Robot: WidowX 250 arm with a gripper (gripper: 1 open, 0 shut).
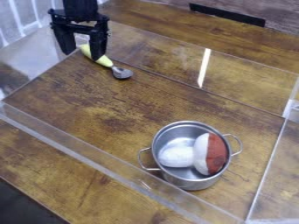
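My black gripper (79, 44) is at the upper left, open, over or just beside a spoon with a pale yellow-green handle (93, 54) and a metal head (121, 73). Whether the fingers touch the handle is too small to tell. A steel pot (176, 177) with two side handles stands at the lower right, holding a white rounded object (177, 155) and a red-and-white one (215, 152).
Clear low walls (281, 175) border the wooden work area (105, 109). The middle and left of that surface are otherwise bare. A dark slot (228, 15) shows at the back right.
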